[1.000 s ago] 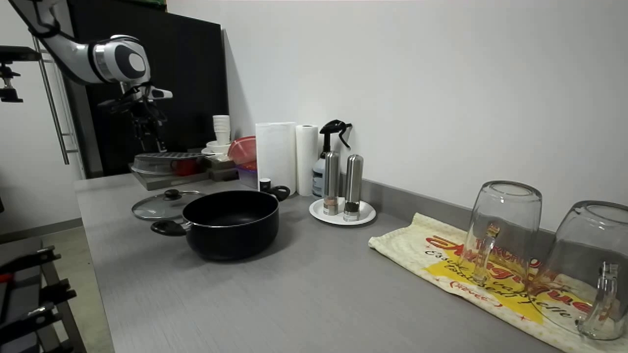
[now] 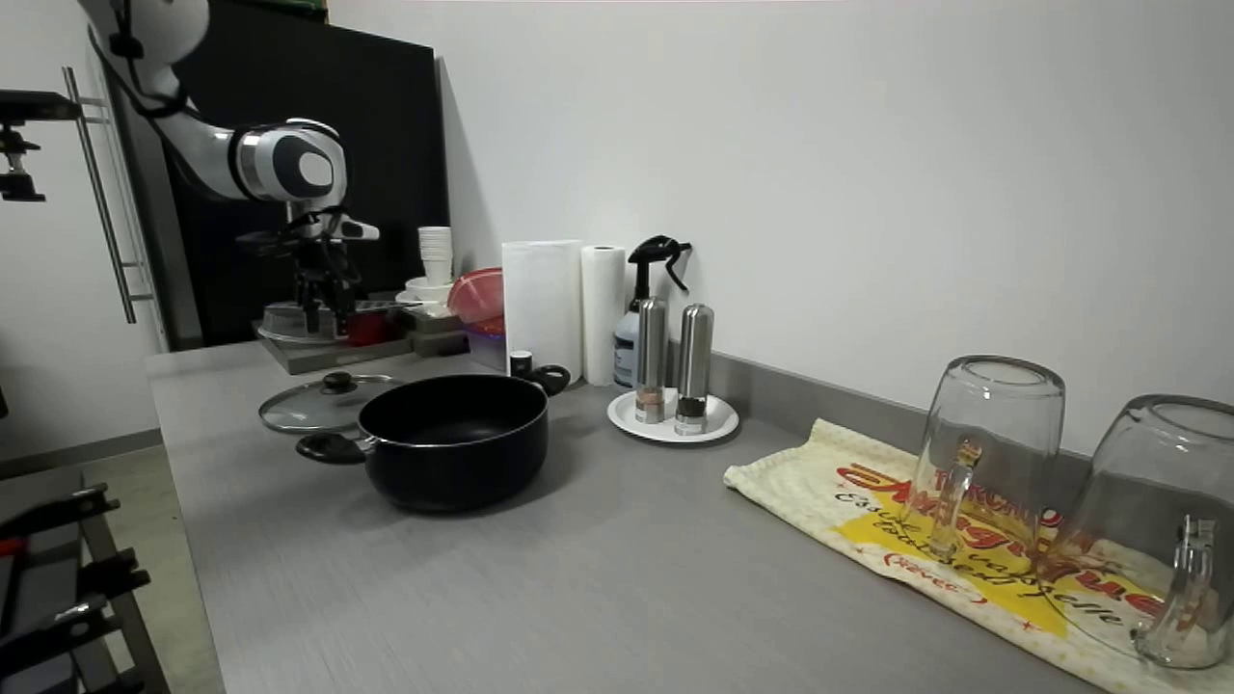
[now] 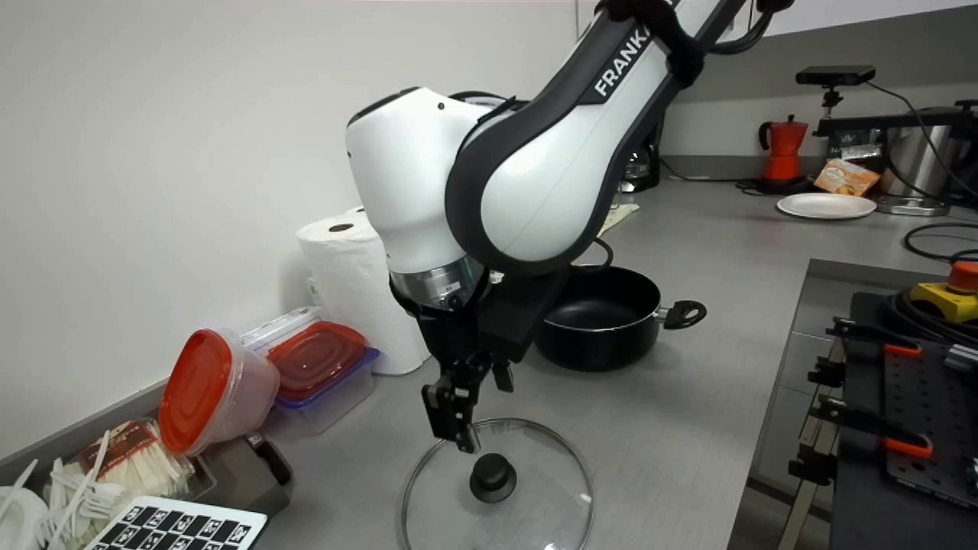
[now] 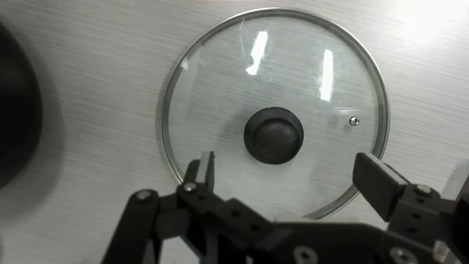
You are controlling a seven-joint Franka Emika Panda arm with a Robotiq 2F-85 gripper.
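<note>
A round glass lid (image 4: 246, 176) with a metal rim and a black knob (image 4: 274, 135) lies flat on the counter. In the wrist view my gripper is open above it, fingers wide apart, with the knob beyond the fingertips and nothing held. From exterior view 2 the gripper (image 3: 477, 412) hangs over the lid's wall-side part, apart from the knob (image 3: 493, 477). A black pot (image 2: 457, 451) with two handles stands beside the lid (image 2: 318, 407), uncovered and seemingly empty inside.
Paper towel rolls (image 2: 541, 310), a spray bottle (image 2: 626, 347) and two mills on a white plate (image 2: 725, 418) line the wall. Plastic containers (image 3: 316, 376) sit near the lid. Upturned glass mugs (image 2: 983, 451) rest on a cloth (image 2: 798, 468). The counter's front middle is clear.
My arm has come down and moved to the right in exterior view 1, bringing the gripper lower. The lid and pot have stayed in place.
</note>
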